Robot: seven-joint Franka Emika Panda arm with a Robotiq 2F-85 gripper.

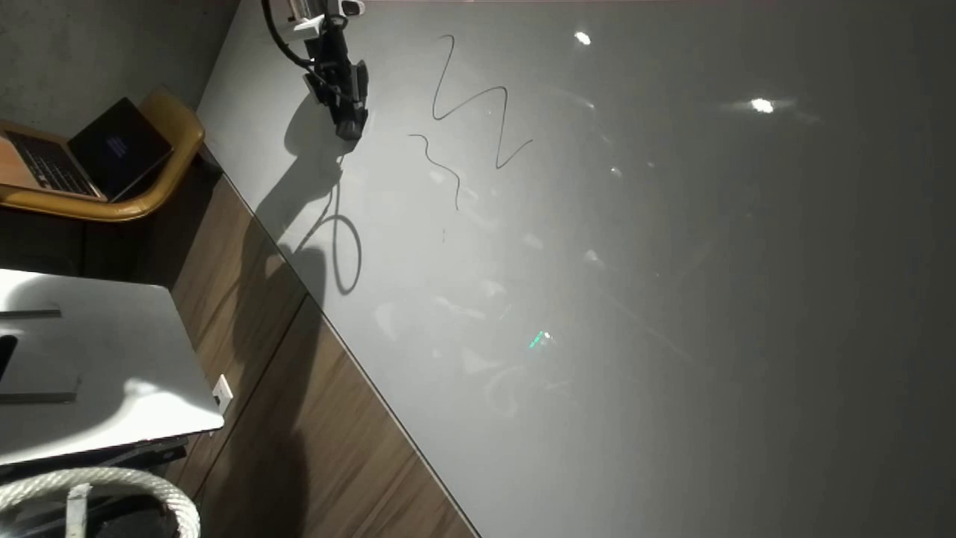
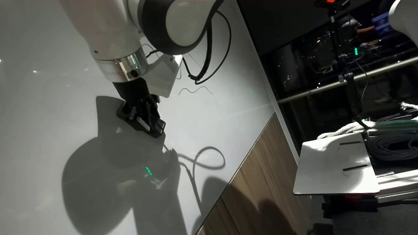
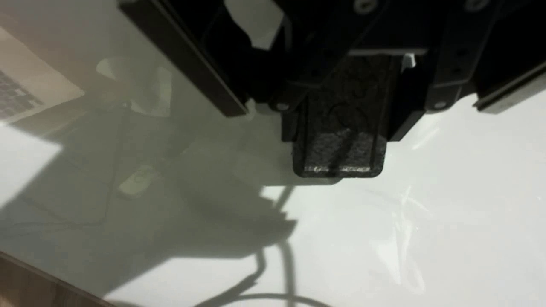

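Note:
My gripper is shut on a black, rounded block [image 3: 341,146] that looks like a whiteboard eraser, its end sticking out past the fingers. In exterior view 1 the gripper [image 1: 347,112] is at the upper left over the glossy white board [image 1: 672,359]. Contact between block and board cannot be made out. To the right of the gripper, the board carries a dark zigzag line [image 1: 506,106] and a shorter wavy line [image 1: 427,154]. Exterior view 2 shows one wavy line [image 2: 195,90] right of the gripper [image 2: 149,121].
Wood panelling [image 1: 358,421] borders the board along a slanting edge. A yellow chair [image 1: 184,134] with a laptop [image 1: 121,148] and a grey metal plate [image 1: 107,359] stand beyond it. Faint smudges and light reflections dot the otherwise bare board.

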